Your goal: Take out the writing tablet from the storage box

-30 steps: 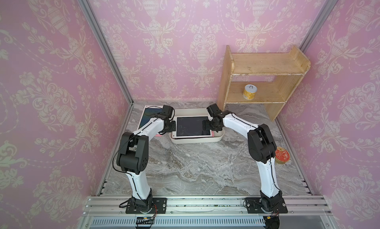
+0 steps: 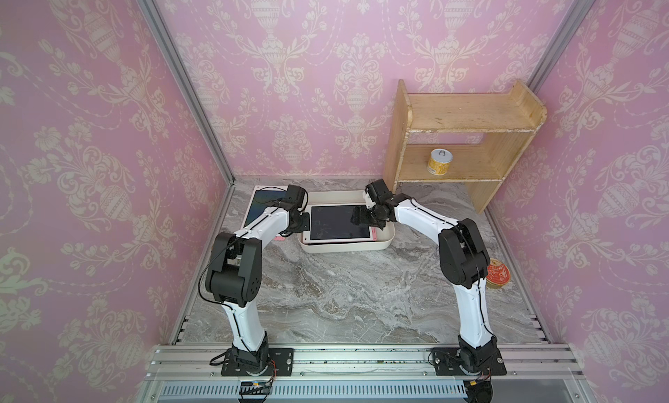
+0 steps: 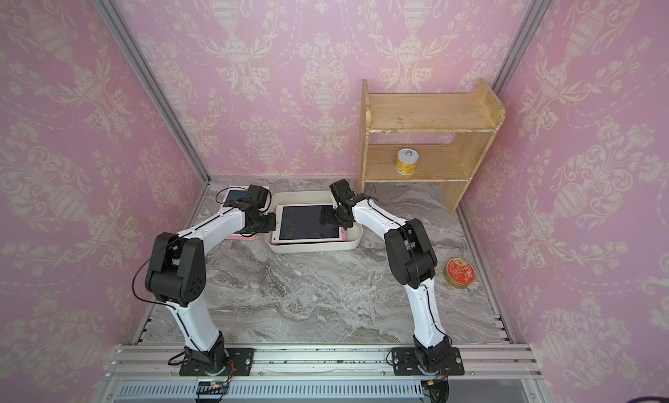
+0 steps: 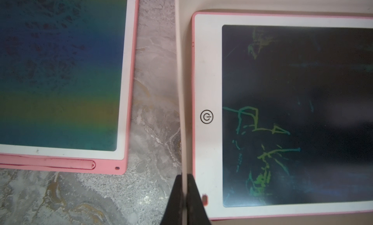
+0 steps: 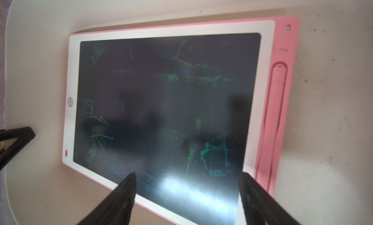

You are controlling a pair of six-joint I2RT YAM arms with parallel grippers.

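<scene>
A writing tablet with a dark screen, white frame and pink edge lies inside the cream storage box. Its pink stylus sits in the slot along the right side. My left gripper is shut at the box's left wall, whose thin rim runs between its fingers. Above the right part of the tablet, my right gripper stands partly open, with nothing held. Its black fingers are spread over the tablet's near side; their height above it is hard to judge.
A second pink-edged tablet lies on the marble table left of the box. Behind on the right stands a wooden shelf with a yellow can. A red-lidded tin is at far right. The table front is clear.
My right gripper has shifted slightly, its visible fingers now a little further left over the tablet. The left arm, tablet and box look unmoved.
</scene>
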